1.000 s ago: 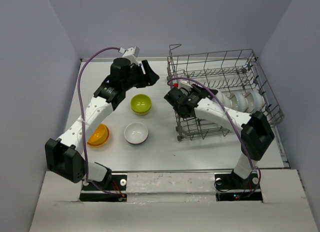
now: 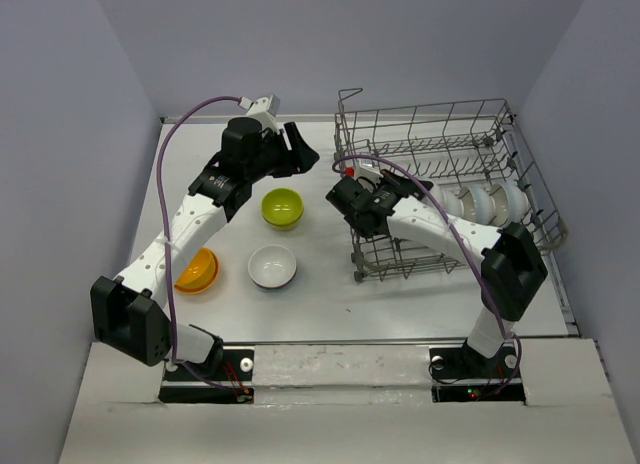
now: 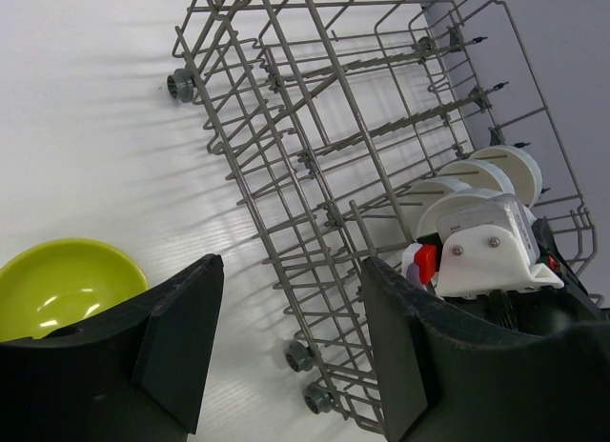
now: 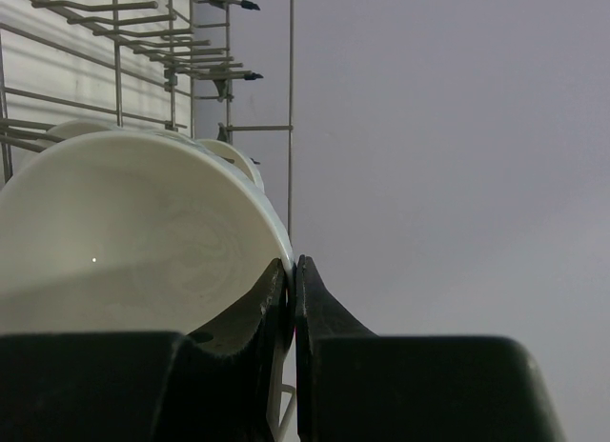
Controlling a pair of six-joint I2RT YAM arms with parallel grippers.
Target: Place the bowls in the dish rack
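Observation:
The wire dish rack [image 2: 420, 117] fills the right of the table, with several white bowls [image 2: 478, 204] on edge in its right part. In the right wrist view a white bowl [image 4: 124, 228] stands on edge, its rim pinched between the fingertips of my right gripper. From above, that gripper is over the rack and its arm hides the bowl. My left gripper [image 2: 299, 154] is open and empty, above the table left of the rack. Left of the rack lie a green bowl [image 2: 282, 207], another white bowl [image 2: 272, 267] and orange bowls [image 2: 200, 268].
Rack wires pass close to both grippers, and the rack's left side [image 3: 262, 223] slants through the left wrist view. Grey walls [image 2: 606, 184] bound the table. Bare tabletop [image 2: 330, 309] shows at the front middle and back left.
My right gripper has shifted very slightly to the left over the rack. The left arm and the bowls on the table stay where they were.

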